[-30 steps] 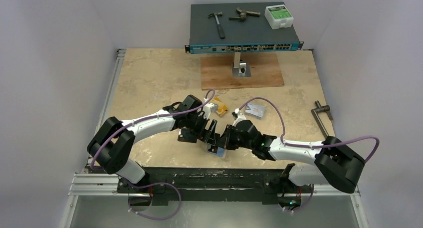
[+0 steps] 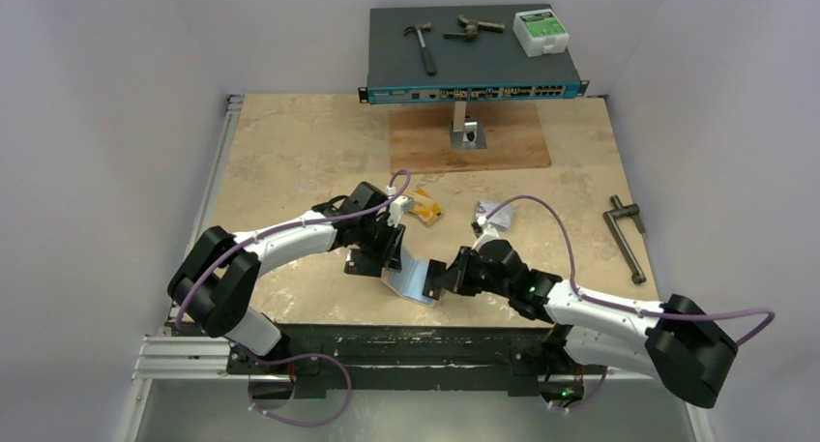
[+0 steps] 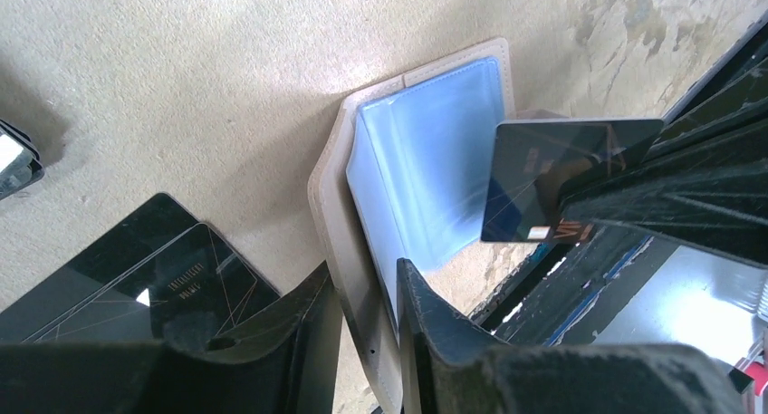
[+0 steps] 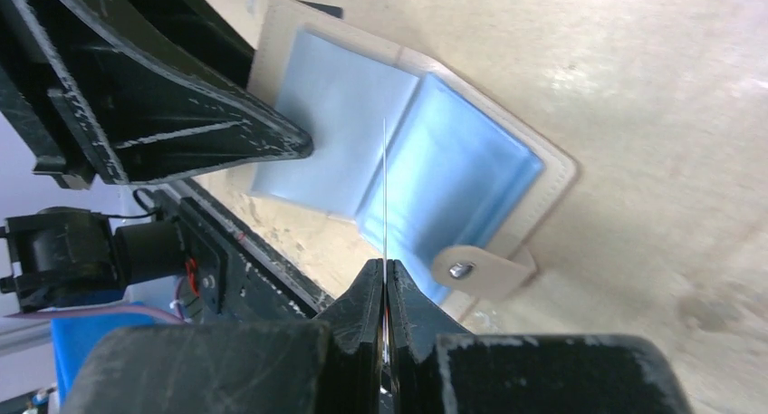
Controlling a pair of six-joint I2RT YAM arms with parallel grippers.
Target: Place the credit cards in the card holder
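Note:
The open beige card holder with blue pockets (image 3: 435, 151) has its edge raised off the table, with my left gripper shut on that edge. A black credit card (image 3: 566, 165) is pinched by my right gripper (image 2: 453, 279), which is shut on it. In the right wrist view this card (image 4: 384, 187) is seen edge-on as a thin line, in front of the blue pockets (image 4: 453, 169). It appears above the holder's right side, apart from the pocket's opening. More black cards (image 3: 199, 283) lie overlapping on the table, left of the holder.
A yellow item (image 2: 424, 207) lies behind the left gripper, and a small grey-white packet (image 2: 495, 213) behind the right one. The metal tool (image 2: 627, 239) is at the far right. A raised rack unit (image 2: 454, 55) bears hammers and a box. The table's left rear is clear.
My right gripper has moved to the right with the black card, baring the holder's blue pockets. The left gripper has shifted slightly left, and the holder now looks more tilted.

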